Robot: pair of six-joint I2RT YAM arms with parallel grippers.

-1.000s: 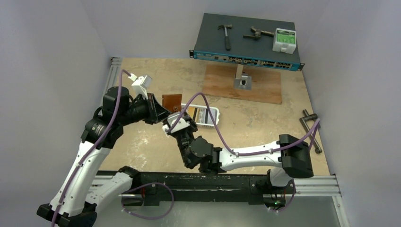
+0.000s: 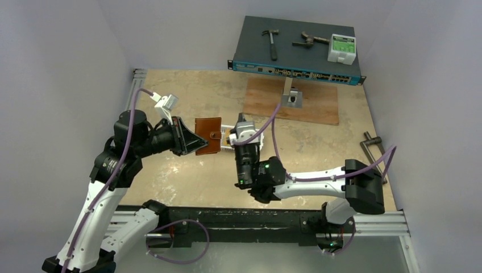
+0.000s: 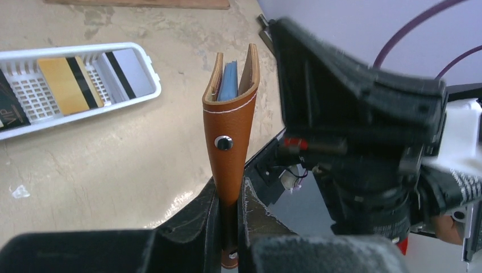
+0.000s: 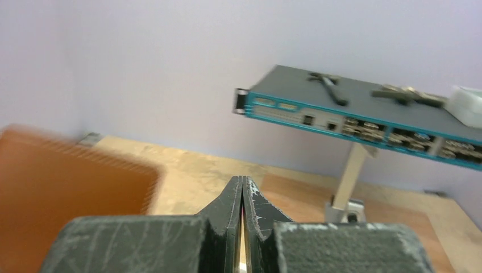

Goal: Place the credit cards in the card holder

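The brown leather card holder [image 2: 208,126] is held upright in my left gripper, which is shut on it. Between its open leather edges a blue insert [image 3: 228,82] shows; what lies deeper is hidden. My right gripper is shut with nothing between its fingers. It stands to the right of the holder, apart from it, over the white basket in the top view. In the left wrist view, the white basket [image 3: 85,116] holds a black VIP card [image 3: 10,108], gold cards [image 3: 63,85] and pale lilac cards [image 3: 133,74].
A dark rack unit [image 2: 295,48] on a stand rises at the back, with hammers and a white box [image 2: 342,50] on top. A wooden board [image 2: 321,105] lies under it. Metal tools [image 2: 370,149] rest at the right edge. The right-centre tabletop is clear.
My right gripper, a second ago beside the holder, has moved off to the right. Its fingers closed at the leather card holder but missed it and came away empty. The holder stays in my left gripper, which has shifted slightly.
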